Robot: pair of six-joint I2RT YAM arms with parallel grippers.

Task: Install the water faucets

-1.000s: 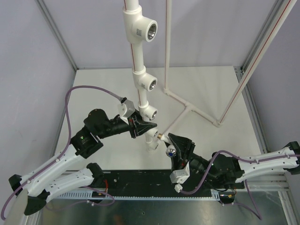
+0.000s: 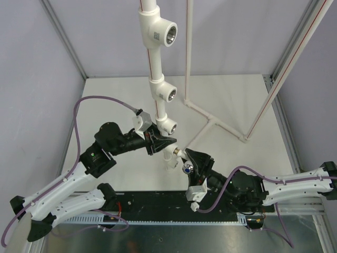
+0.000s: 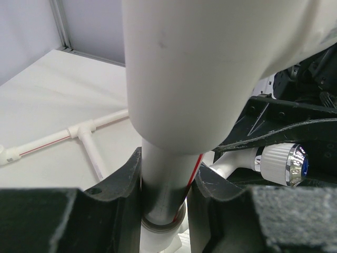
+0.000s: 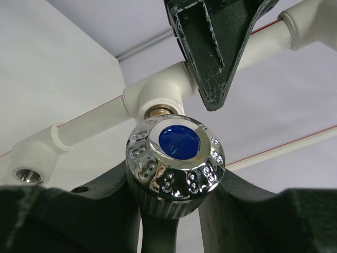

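Observation:
My left gripper [image 2: 160, 143] is shut on the vertical white pipe [image 3: 163, 184], just below a large white fitting [image 3: 189, 68] that fills much of the left wrist view. My right gripper [image 2: 194, 166] is shut on a faucet [image 4: 176, 163] with a chrome knob and blue cap. The faucet's brass thread [image 4: 158, 112] meets the side outlet of a white tee [image 4: 158, 97]; how far it is in is hidden behind the knob. A dark part of the left gripper stands just above that tee in the right wrist view.
More tees with empty threaded outlets [image 2: 167, 92] sit along the upright pipe. Thinner pipes [image 2: 210, 121] run along the floor panel and up the right side. The white panel [image 2: 105, 95] left of the upright is clear.
The right wrist and its housing have shifted slightly left and rotated round the faucet in the top view. The left arm has not visibly moved.

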